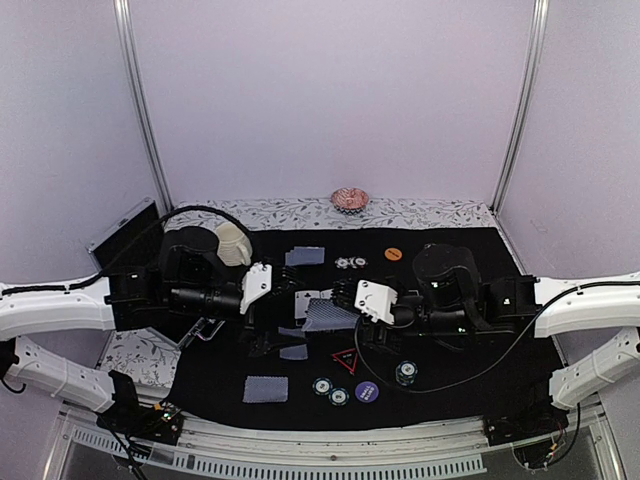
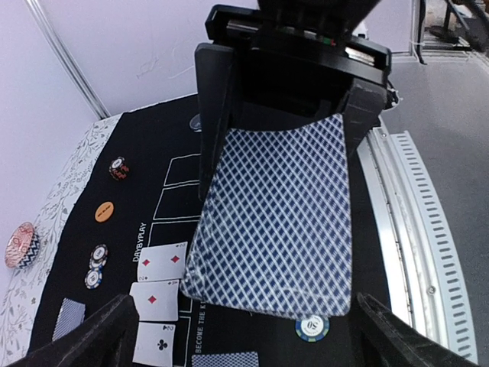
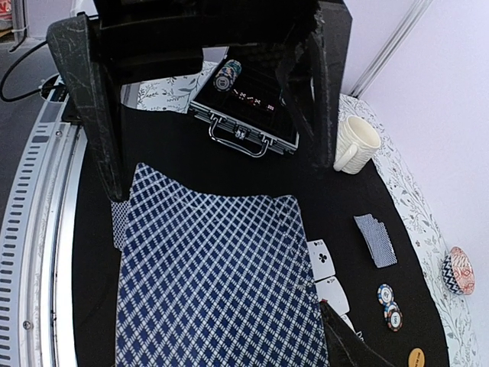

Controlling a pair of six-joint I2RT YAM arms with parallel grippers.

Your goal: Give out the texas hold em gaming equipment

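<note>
My right gripper [image 1: 345,318] is shut on a blue-checked card deck [image 2: 271,222], held raised over the black mat. In the right wrist view the deck [image 3: 214,283] fills the lower middle and hides most of that gripper's own fingers. Facing it, my left gripper [image 1: 287,316] stands open with nothing between its fingers, just left of the deck and apart from it. Below the left gripper lies a face-down blue card [image 1: 293,346]. Three face-up cards [image 2: 155,300] lie side by side on the mat, partly covered by the deck in the top view.
Face-down cards lie at the back [image 1: 305,256] and front left [image 1: 266,389]. Chips [image 1: 330,390], a purple disc [image 1: 367,391] and a red triangle [image 1: 346,359] sit near the front. A mug [image 3: 357,144] and open chip case [image 3: 244,107] stand left; a bowl [image 1: 350,200] is behind.
</note>
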